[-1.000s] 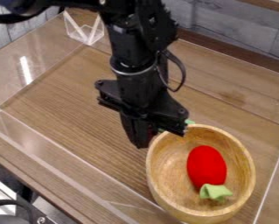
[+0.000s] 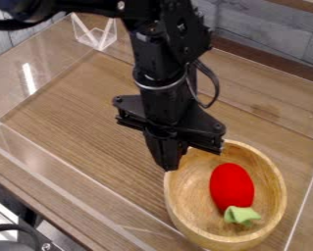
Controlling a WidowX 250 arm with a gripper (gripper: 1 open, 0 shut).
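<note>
The black robot gripper (image 2: 167, 147) reaches down from the top centre, its lower end just above and left of a round pale wooden bowl (image 2: 191, 213). Whether its fingers are open or shut, or have anything between them, is hard to tell in the dark shapes. In the bowl lies a red object (image 2: 230, 183) with a pale green piece (image 2: 240, 214) at its lower end.
A wooden table surface (image 2: 67, 137) is clear to the left. A white wire-like holder (image 2: 96, 29) stands at the back left. A dark cable (image 2: 27, 232) shows at the lower left corner.
The gripper has shifted slightly to the right. A bit of green that showed at the bowl's back edge is no longer visible. The bowl and red object look unmoved.
</note>
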